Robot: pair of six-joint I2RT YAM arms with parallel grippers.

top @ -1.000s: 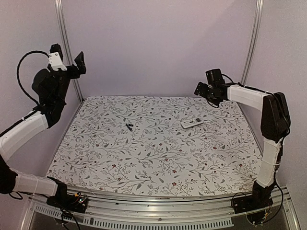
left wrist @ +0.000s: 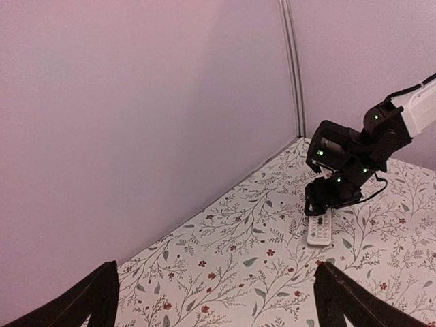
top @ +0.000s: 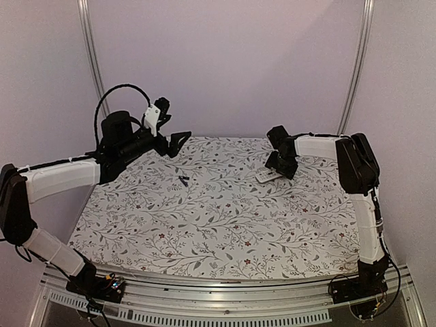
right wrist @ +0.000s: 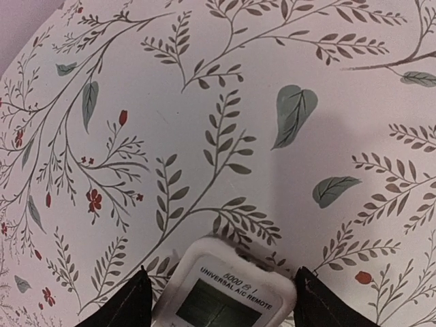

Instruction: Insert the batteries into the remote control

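Note:
The white remote control [top: 268, 176] lies on the patterned table, right of centre. In the right wrist view its screen end [right wrist: 228, 283] shows, screen up, between the fingers of my right gripper. One finger stands close along each side; whether both press on it cannot be told. The battery compartment is out of sight. Two small dark batteries [top: 184, 180] lie close together on the table, left of centre. Above and behind them hangs my left gripper, its fingers wide apart and empty. The remote's lower end [left wrist: 319, 233] shows in the left wrist view.
The rest of the patterned tabletop [top: 191, 231] is bare, with wide free room in the middle and front. Pale walls [top: 225, 68] close off the back and sides. A metal rail [top: 218, 300] runs along the front edge.
My right gripper has come down and leftward from above the back right onto the remote. The left arm has swung right and lower, toward the batteries' side. Remote and batteries look unmoved.

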